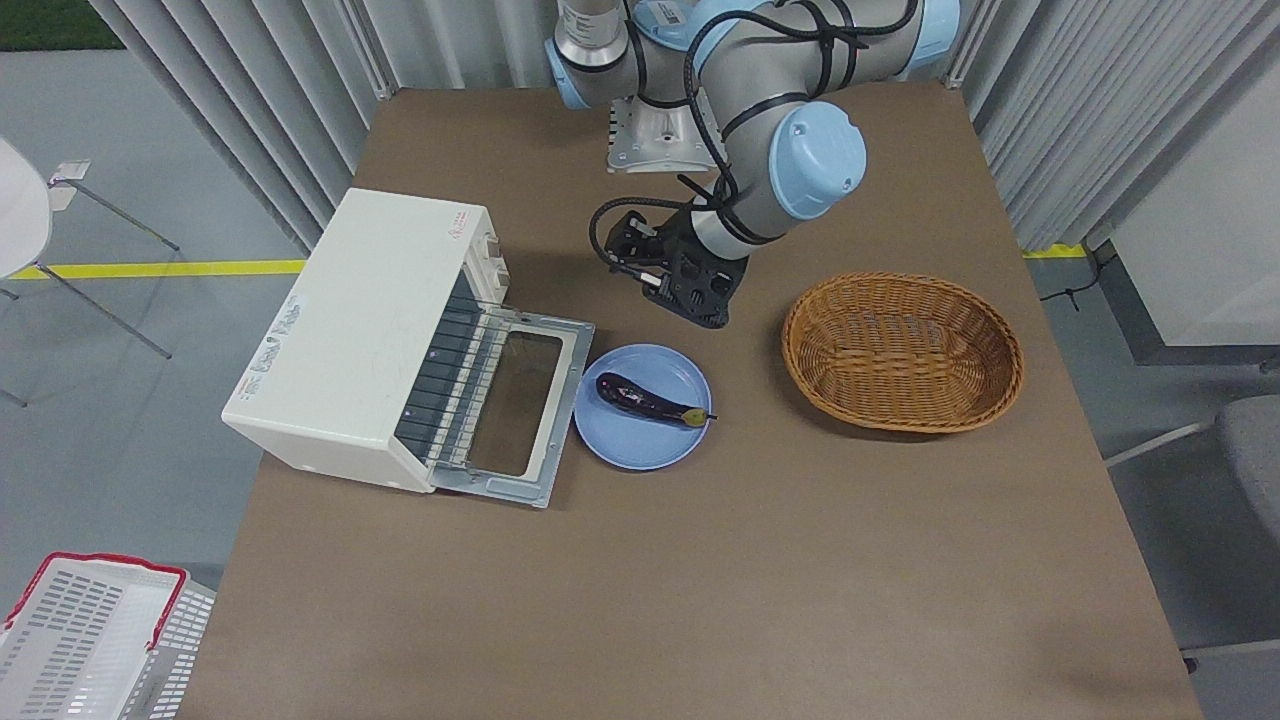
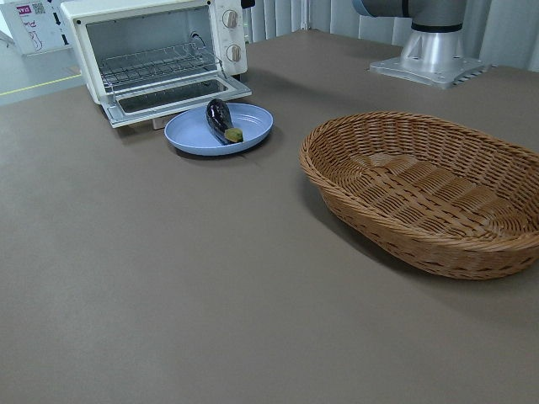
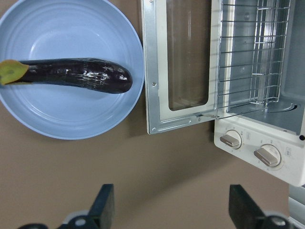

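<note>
An eggplant point(image 1: 642, 401) lies on a blue plate point(image 1: 636, 444), beside the white toaster oven point(image 1: 336, 336), whose glass door is open. In the wrist view the eggplant point(image 3: 81, 75) has its yellow-green stem end to the left, and the oven's rack and knobs show at right. My gripper point(image 1: 672, 282) is raised behind the plate, clear of it; in the wrist view its two fingers point(image 3: 102, 205) are wide apart along the bottom edge, with nothing between them. In the left view the plate point(image 2: 194, 139) sits just in front of the oven.
A wicker basket point(image 1: 902, 354) stands right of the plate. The front half of the table point(image 1: 720, 576) is clear. A white crate point(image 1: 102, 636) is off the table at lower left, and the robot's base point(image 2: 425, 63) is at the back.
</note>
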